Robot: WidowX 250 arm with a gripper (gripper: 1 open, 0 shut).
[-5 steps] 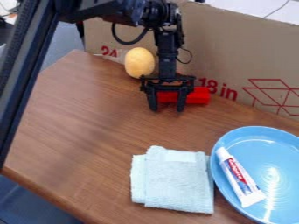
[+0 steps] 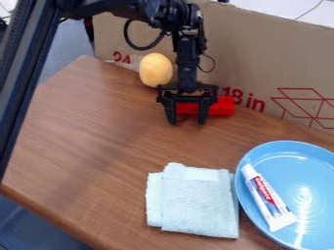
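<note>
The black gripper [image 2: 187, 111] hangs low at the back of the wooden table, its two fingers pointing down. A red object [image 2: 222, 106] lies just behind and around it, partly hidden by the gripper. Whether anything is between the fingers cannot be made out. To the left of the gripper stands a yellow, oval object [image 2: 155, 69].
A folded pale cloth [image 2: 190, 203] lies at the front. At right, a blue plate [image 2: 310, 183] holds a toothpaste tube [image 2: 265, 195]. A cardboard box [image 2: 278, 80] walls the back. The table's left and middle [image 2: 92, 137] are otherwise clear.
</note>
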